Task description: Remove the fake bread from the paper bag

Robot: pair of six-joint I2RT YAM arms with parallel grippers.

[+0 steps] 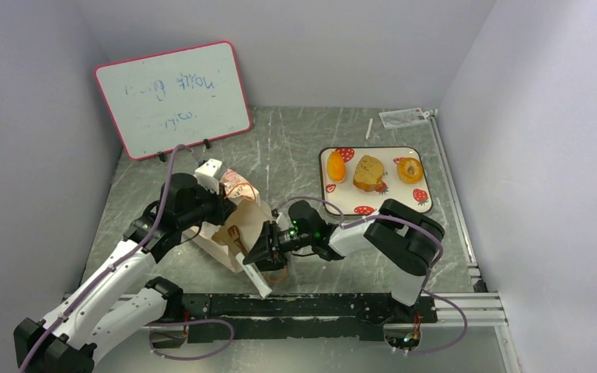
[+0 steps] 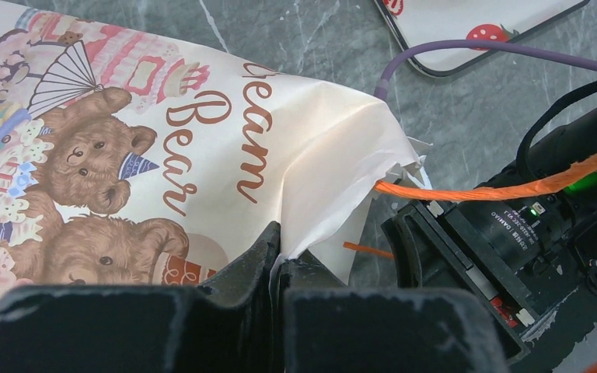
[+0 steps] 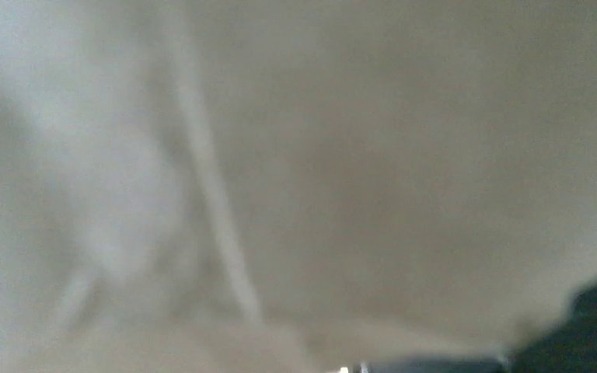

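Note:
The paper bag (image 1: 255,220) lies on its side on the table, its mouth towards the right arm. Printed bears cover the bag (image 2: 225,101) in the left wrist view. My left gripper is shut on the pinched edge of its mouth. Inside the mouth, a brown piece (image 1: 235,236) shows, probably fake bread, partly hidden. The right gripper (image 1: 250,253) reaches into the opening; its fingertips are hidden, so I cannot tell how its fingers stand. Only blurred beige surface, likely bag paper, fills the right wrist view.
A strawberry-patterned tray (image 1: 400,200) holds an orange roll (image 1: 336,165), a bread slice (image 1: 369,173) and a ring-shaped bread (image 1: 410,170). A whiteboard (image 1: 175,97) stands at the back left. An orange bag handle (image 2: 505,189) runs across by the right gripper.

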